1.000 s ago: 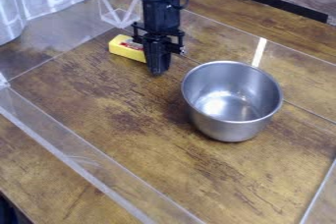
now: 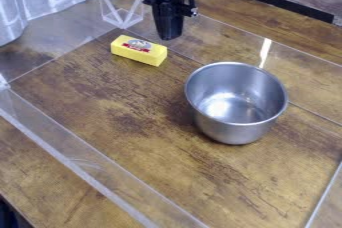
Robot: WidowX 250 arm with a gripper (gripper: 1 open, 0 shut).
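My black gripper (image 2: 168, 24) hangs at the top centre of the camera view, above and behind a small yellow box with a red label (image 2: 138, 50), apart from it. It appears shut, with nothing visible between its fingers. The yellow box lies flat on the wooden table (image 2: 94, 122). A large steel bowl (image 2: 237, 100) stands to the right of and nearer than the box.
Clear plastic sheeting (image 2: 34, 2) lines the upper left, and clear edging runs along the left side. The table's middle and front left are bare, as is the area behind the bowl.
My gripper has moved up and back, away from the yellow box, uncovering it. The box and bowl lie where they were.
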